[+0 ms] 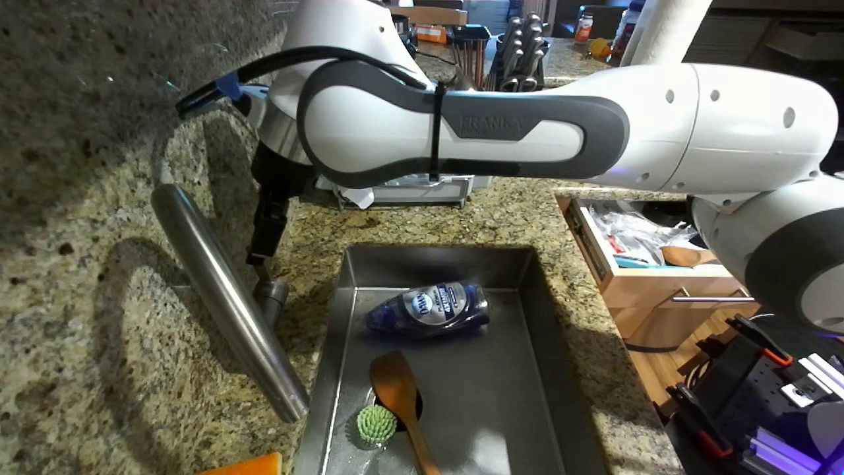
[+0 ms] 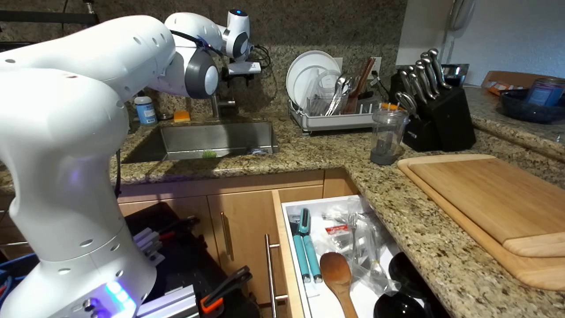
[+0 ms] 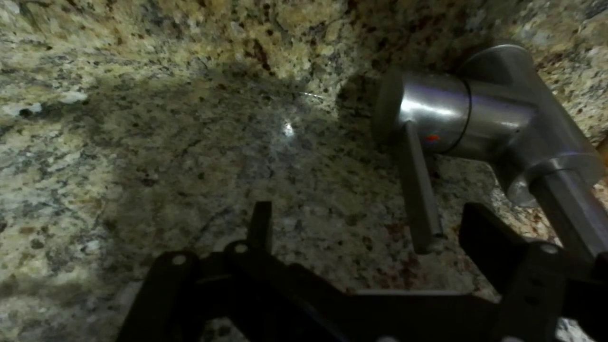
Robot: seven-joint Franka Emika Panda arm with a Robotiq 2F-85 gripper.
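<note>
In the wrist view my gripper is open, its two dark fingers spread wide with nothing held. Between them, closer to the right finger, the thin faucet lever (image 3: 422,194) points down toward the fingers. The lever joins the side of the steel faucet body (image 3: 439,111). From exterior view 1, the gripper (image 1: 259,260) hangs by the wall, just over the lever at the faucet's base, and the faucet spout (image 1: 229,301) rises in front. Whether a finger touches the lever cannot be told.
The sink (image 1: 506,380) holds a blue dish soap bottle (image 1: 431,307), a wooden spoon (image 1: 393,384) and a green scrubber (image 1: 376,425). A dish rack (image 2: 339,123) stands on the counter to one side. Below, a drawer (image 2: 291,254) is pulled open.
</note>
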